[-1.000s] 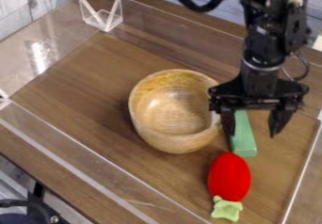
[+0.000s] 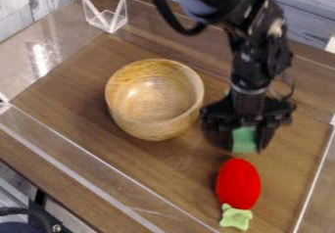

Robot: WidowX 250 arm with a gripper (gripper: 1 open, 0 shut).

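My black gripper [image 2: 244, 121] is low on the right of the table, its fingers around a small green block [image 2: 244, 141], shut on it. A wooden bowl [image 2: 137, 98] stands to the left of the gripper. Below the green block lies a red object [image 2: 238, 184] with a pale green piece [image 2: 236, 217] at its lower end. The blurred fingers partly hide the block.
The wooden table [image 2: 78, 149] has free room at the left and front left. A clear plastic piece [image 2: 108, 12] sits at the back left edge. Raised edges border the table.
The gripper has closed in around the green block, and its arm has shifted slightly left. The bowl has moved left and back, away from the red object.
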